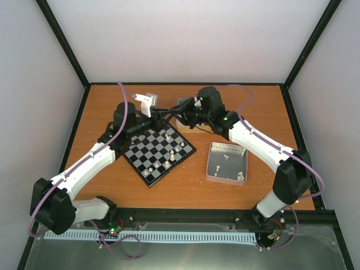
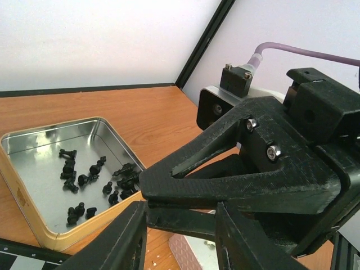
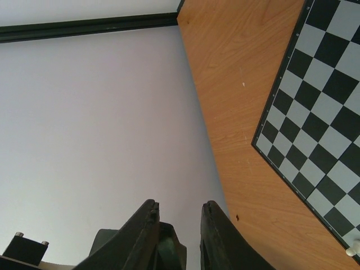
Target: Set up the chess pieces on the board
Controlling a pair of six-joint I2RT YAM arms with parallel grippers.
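Observation:
My two grippers meet above the board. The left gripper and the right gripper have their fingertips nearly touching; in the top view both are crowded together, and whether anything is between them is hidden. The chessboard (image 1: 146,158) holds several white pieces along its near right side, one (image 3: 354,248) at the edge of the right wrist view. A metal tray (image 2: 36,169) holds several black pieces (image 2: 95,169). A pink-rimmed tray (image 1: 227,175) at the right holds a few white pieces.
The board stands left of both trays on the wooden table (image 1: 264,112). The table is clear at the far right and along the front. Walls with dark frame edges surround it.

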